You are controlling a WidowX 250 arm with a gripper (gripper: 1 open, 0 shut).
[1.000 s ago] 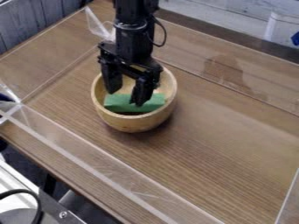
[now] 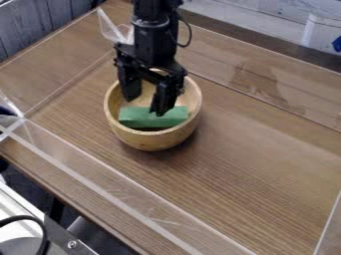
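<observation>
A round tan wooden bowl (image 2: 154, 136) stands on the wooden table, with a green block (image 2: 152, 118) lying inside it. My black gripper (image 2: 146, 92) hangs over the bowl from above, open, its two fingers spread at the left and right above the green block. I see nothing held between them.
The wooden table (image 2: 240, 179) is clear to the right and front. Its left edge drops off at lower left, where a white object with a black cable lies. A blue and white object (image 2: 322, 30) is at the top right.
The gripper has risen slightly within and over the bowl, showing more space above the green block. The bowl and block stay about where they were.
</observation>
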